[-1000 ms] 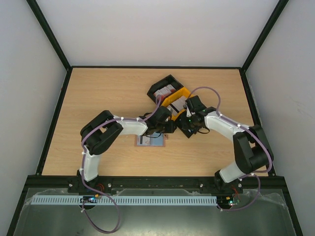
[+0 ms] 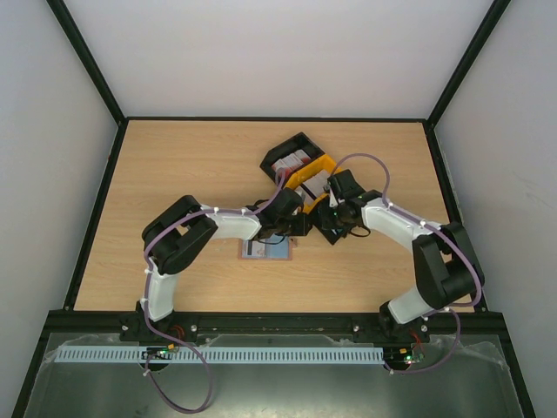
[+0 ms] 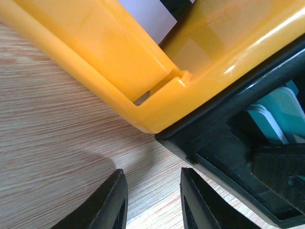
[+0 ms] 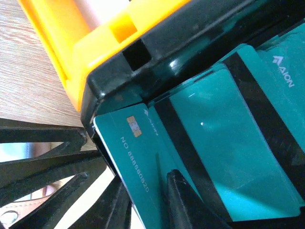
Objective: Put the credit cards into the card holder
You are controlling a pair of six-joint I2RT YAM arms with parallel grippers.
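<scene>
Teal cards (image 4: 200,138) stand leaning in the black bin, and the frontmost card (image 4: 136,148) shows a chip and a number. My right gripper is open, its fingers reaching down either side of that card's edge. In the left wrist view, my left gripper is open and empty over bare wood, close to the corner where the yellow and black bins meet. The card holder (image 2: 265,249) lies flat on the table below the left arm, partly covered by it; pale and light-blue areas show.
A yellow bin (image 3: 162,102) holding white cards adjoins the black bin (image 3: 224,162). Behind it stands another dark bin (image 2: 268,163) with pale and reddish cards. Bare table (image 2: 191,157) lies to the left and in front.
The left arm and the bins look unmoved.
</scene>
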